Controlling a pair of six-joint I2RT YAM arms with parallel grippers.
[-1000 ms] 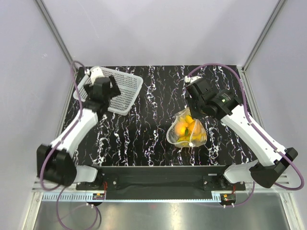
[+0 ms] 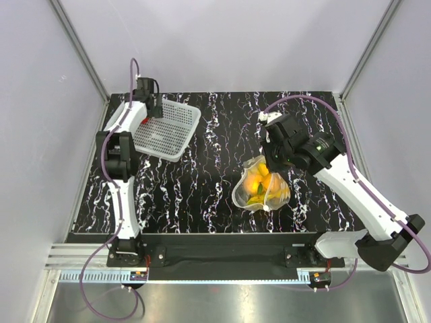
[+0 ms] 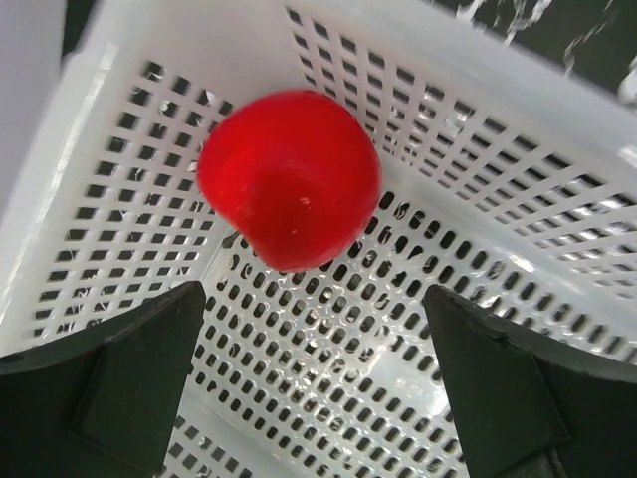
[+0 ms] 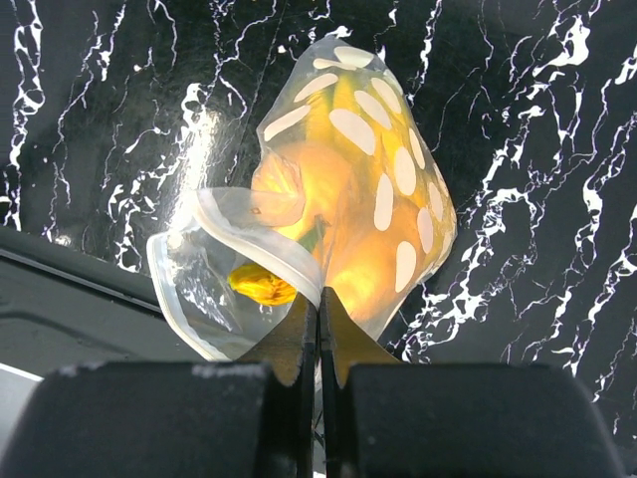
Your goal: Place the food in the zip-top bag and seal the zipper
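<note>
A red food item (image 3: 289, 179), rounded, lies in a corner of the white perforated basket (image 2: 178, 134); my left gripper hangs open over it, fingers either side below it in the left wrist view. The clear zip bag (image 2: 246, 198), holding orange and yellow food, lies on the right half of the table with its mouth open. My right gripper is shut on the rim of the bag's mouth, at the bag's lower edge in the right wrist view.
The black marbled table (image 2: 202, 188) is clear in the middle between basket and bag. Pale walls border it at the back and sides.
The left arm has swung toward the back of the basket and straightened over it. The right arm has shifted only slightly.
</note>
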